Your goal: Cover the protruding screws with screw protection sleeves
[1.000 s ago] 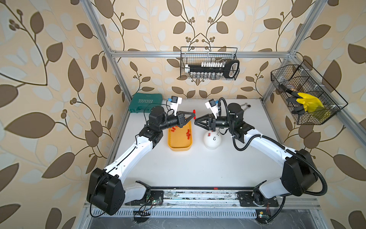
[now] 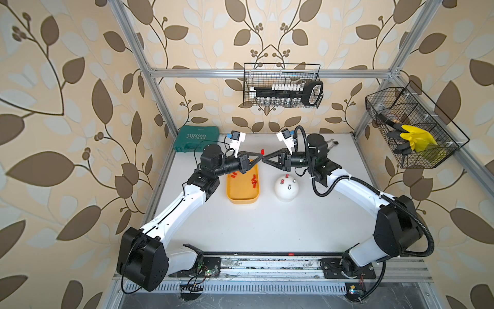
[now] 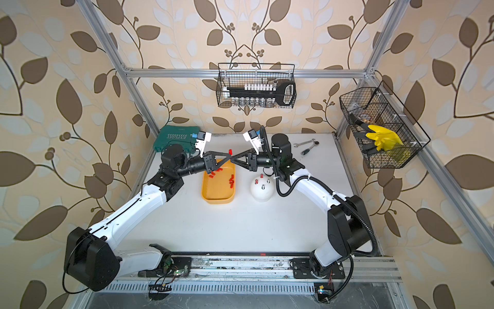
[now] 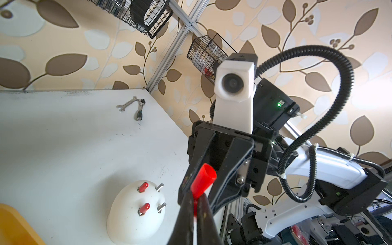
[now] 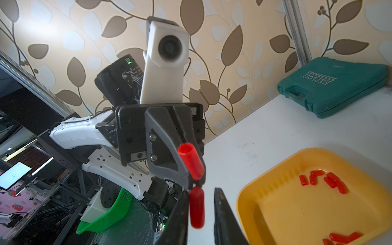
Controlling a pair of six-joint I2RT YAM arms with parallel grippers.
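Observation:
A red sleeve [image 5: 190, 161] is upright between the fingertips of my left gripper [image 2: 259, 155], which is shut on it; a second red sleeve [image 5: 196, 208] hangs below them. My right gripper [image 3: 233, 158] faces it from the right, its fingertips around or beside that lower sleeve, part open in the right wrist view. The white dome [image 4: 130, 222] carries screws, two with red sleeves [image 4: 143, 187] and two bare steel ones [image 4: 161, 207]. More red sleeves [image 5: 330, 181] lie in the orange tray [image 5: 285, 216].
A green case [image 2: 195, 138] lies at back left. Wrenches [image 3: 308, 146] lie at back right. Wire baskets [image 2: 283, 87] hang on the frame above. The front of the table [image 2: 267, 226] is clear.
My right gripper has moved up and left, closer to the sleeve in my left gripper. The left arm looks still.

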